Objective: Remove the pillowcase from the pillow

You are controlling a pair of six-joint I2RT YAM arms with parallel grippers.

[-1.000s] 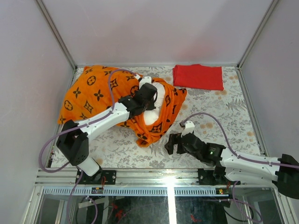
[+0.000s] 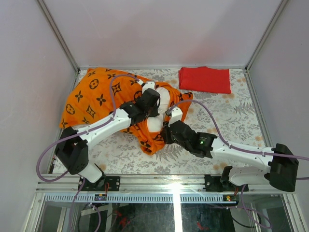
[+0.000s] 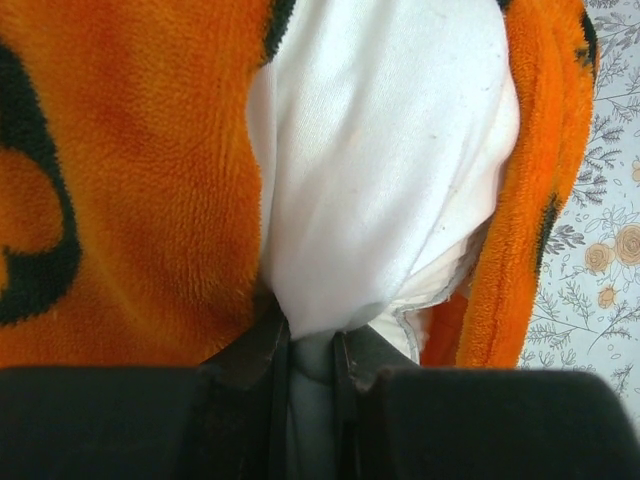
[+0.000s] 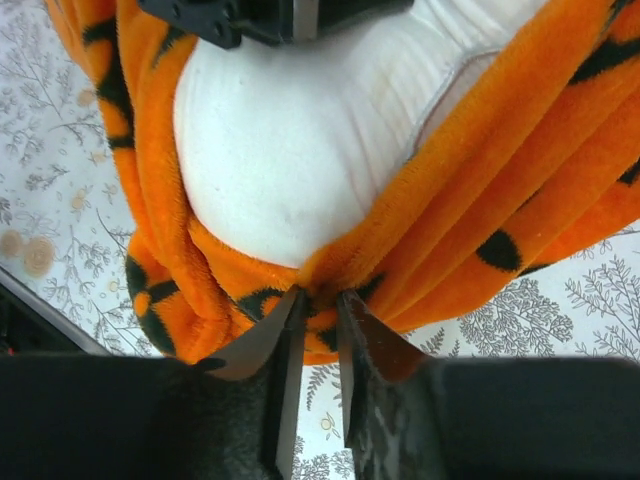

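The orange pillowcase with black print lies across the back left of the table. Its opening is bunched around the white pillow, whose end shows bare. My left gripper is shut on a gathered fold of the white pillow, in the left wrist view. At the near right of the opening is my right gripper. Its fingers stand close together at the pillowcase's folded orange edge, with a narrow gap and orange cloth at the tips. Whether they grip that cloth firmly is unclear.
A folded red cloth lies at the back right, clear of the pillowcase. The patterned table surface is otherwise free on the right. Walls stand at the back and both sides.
From the table's front, my right gripper has moved back and left to the pillowcase's edge, its fingers drawing closer together. The left gripper keeps its hold, nearly still.
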